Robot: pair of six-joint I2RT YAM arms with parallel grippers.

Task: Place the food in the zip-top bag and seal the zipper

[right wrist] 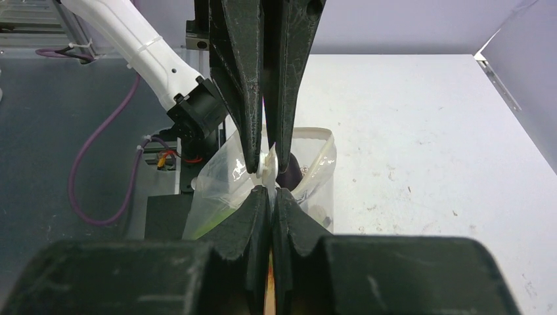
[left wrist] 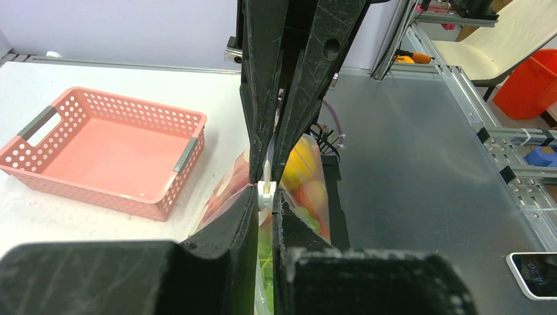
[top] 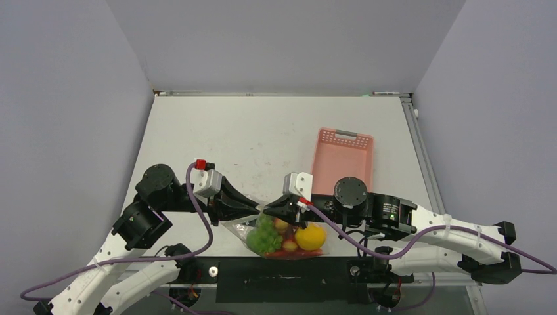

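The clear zip top bag (top: pixel 240 228) sits at the table's front edge with green food (top: pixel 263 237), a yellow fruit (top: pixel 310 237) and reddish pieces inside. Both grippers meet tip to tip at its top edge. My left gripper (top: pixel 257 209) is shut on the white zipper slider (left wrist: pixel 266 195), which straddles the bag's edge. My right gripper (top: pixel 266 209) is shut on that top edge, just beside the slider. In the right wrist view, the bag's mouth (right wrist: pixel 320 141) gapes on the left gripper's side, and a dark purple item (right wrist: pixel 291 174) shows behind the fingers.
An empty pink basket (top: pixel 343 161) stands behind the right arm. The white table (top: pixel 230 138) is clear at the back and left. Dark surface (left wrist: pixel 407 170) lies beyond the front edge, with a phone (left wrist: pixel 535 274) on it.
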